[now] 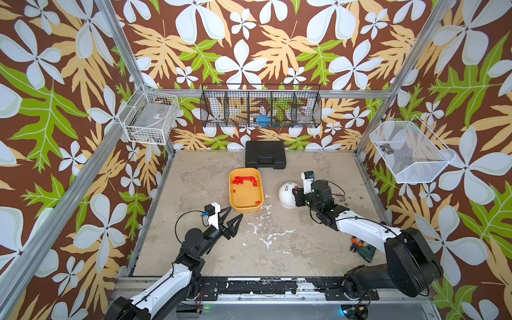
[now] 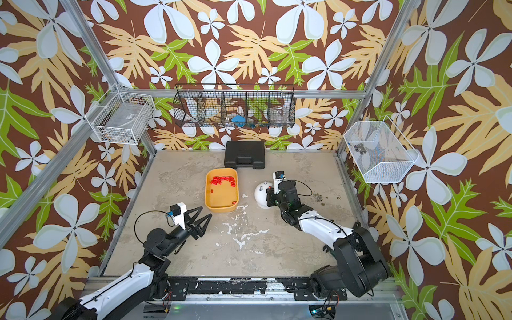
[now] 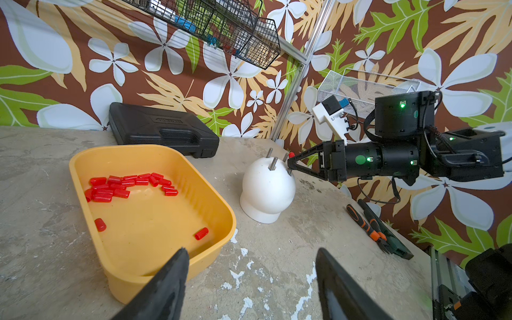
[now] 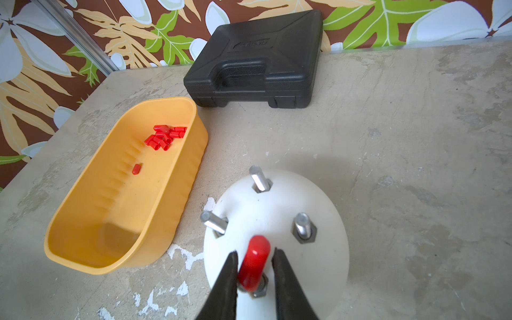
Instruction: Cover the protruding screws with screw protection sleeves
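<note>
A white dome bears several protruding screws; three show bare. At the near screw, a red sleeve stands tilted between the fingertips of my right gripper; whether they touch it is unclear. An orange tray left of the dome holds several loose red sleeves. My left gripper hangs open beside the tray's near left corner, nothing between its fingers.
A black case lies at the back. Pliers and cutters lie at the right edge. Wire baskets hang on the walls. The front middle of the table is clear.
</note>
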